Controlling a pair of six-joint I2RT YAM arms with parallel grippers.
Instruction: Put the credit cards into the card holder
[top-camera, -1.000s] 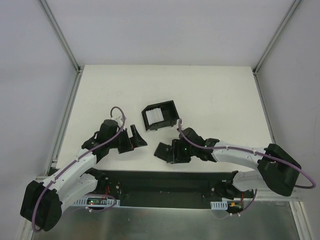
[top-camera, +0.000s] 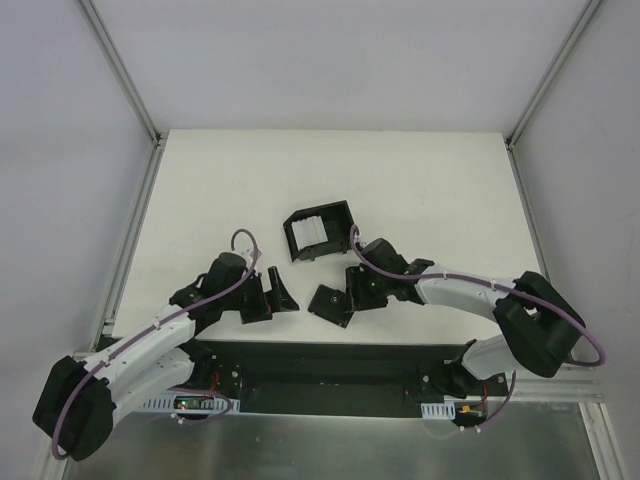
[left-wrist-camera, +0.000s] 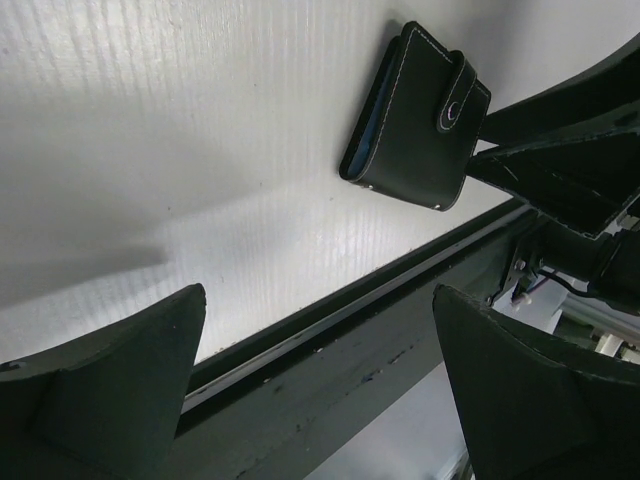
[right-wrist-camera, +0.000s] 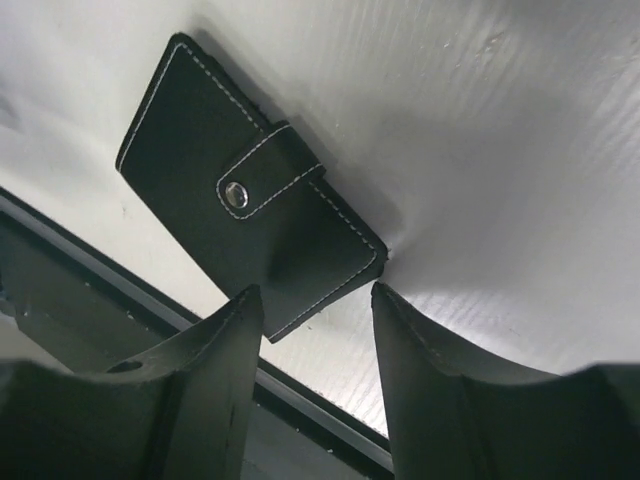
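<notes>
The black leather card holder (top-camera: 328, 306) lies on the white table near its front edge. Its strap is snapped shut, and the whole cover (right-wrist-camera: 190, 150) shows in the right wrist view. At one end of the holder is my right gripper, part open, its fingertips close to a corner; contact is unclear. In the left wrist view its dark fingers (left-wrist-camera: 560, 125) reach the right side of the holder (left-wrist-camera: 420, 120). My left gripper (top-camera: 281, 307) stands open to the left of the holder, empty. White, card-like pieces (top-camera: 309, 231) rest in the black box.
Behind the holder stands the open black box (top-camera: 340, 222), its right part empty. A dark rail (top-camera: 320, 375) runs along the table's front edge. The back and both sides of the table are clear.
My right gripper drew back and to the right. The left gripper has shifted slightly right and forward. The holder looks unmoved.
</notes>
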